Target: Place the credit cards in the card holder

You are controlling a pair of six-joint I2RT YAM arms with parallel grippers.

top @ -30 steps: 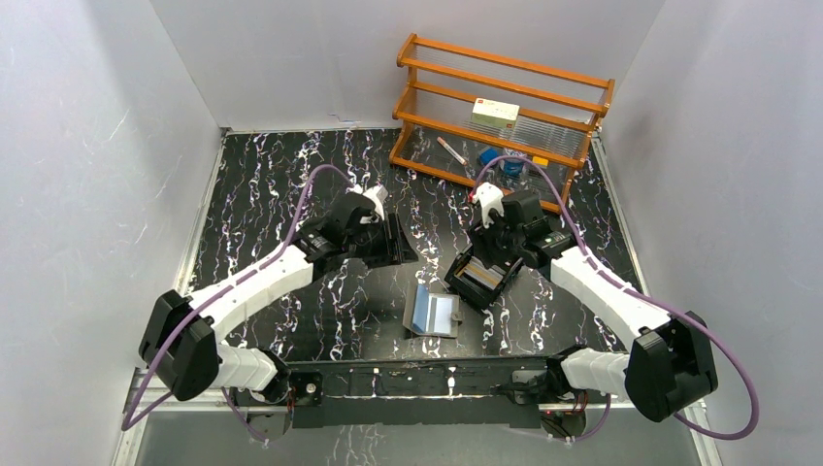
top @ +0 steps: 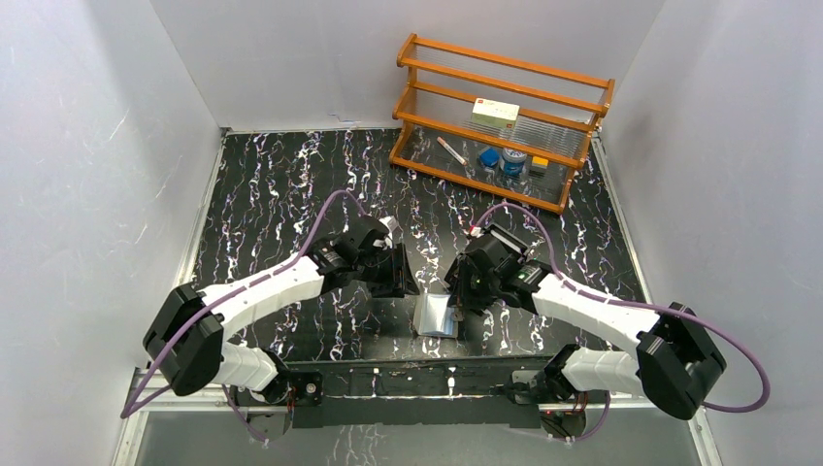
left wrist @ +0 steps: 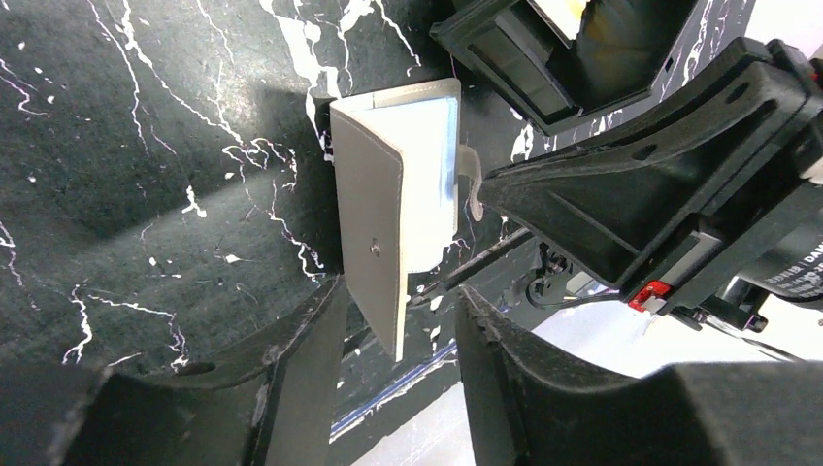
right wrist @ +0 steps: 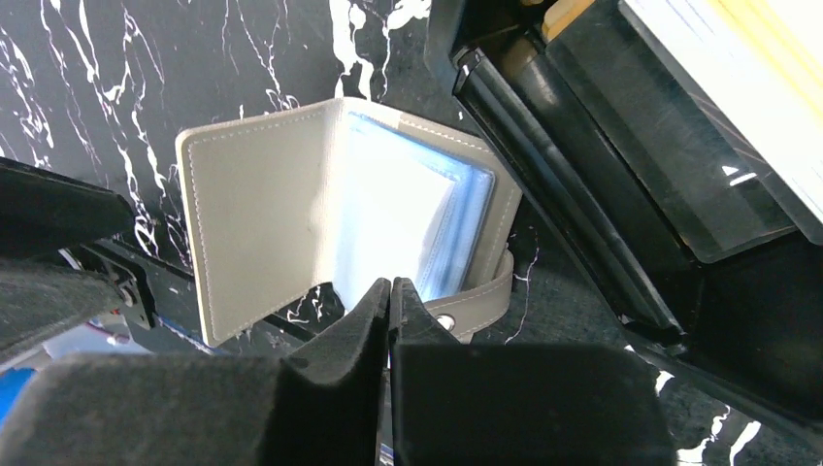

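The card holder lies opened like a book on the table, a grey-beige case with clear bluish sleeves inside. In the left wrist view its cover stands up steeply. My left gripper is open near that cover, its fingers apart and nothing held. Over the sleeve side, near the strap, is my right gripper, its fingertips together with nothing showing between them. Several cards sit in a black box beside the holder.
A wooden rack with small items, including a green-and-white box, stands at the back right. The table's left side is clear. The black box is close against the holder's far right side, partly beneath my right arm.
My right gripper has come down and toward the front, from above the black box to the holder. The left one shifted toward the table's front edge. The holder's inner blue sleeve and cover have changed position.
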